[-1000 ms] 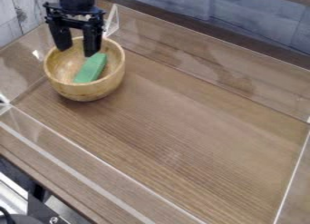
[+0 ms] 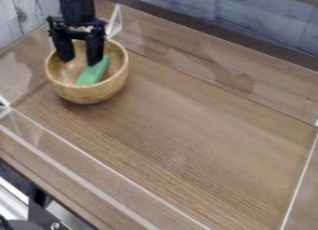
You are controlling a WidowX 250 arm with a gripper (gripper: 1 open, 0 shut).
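A wooden bowl [image 2: 87, 91] sits at the upper left of the table. My black gripper [image 2: 77, 47] reaches down from the top into it, its two dark fingers apart over the bowl's back half. A green oblong object [image 2: 92, 73] lies in the bowl, just right of and below the fingers. Whether the fingers touch it is hard to tell.
The wooden table [image 2: 199, 150] is clear to the right and front. A pale wall or edge runs along the left and back.
My gripper has shifted slightly; the green object is where it was. The bowl is nearly where it was.
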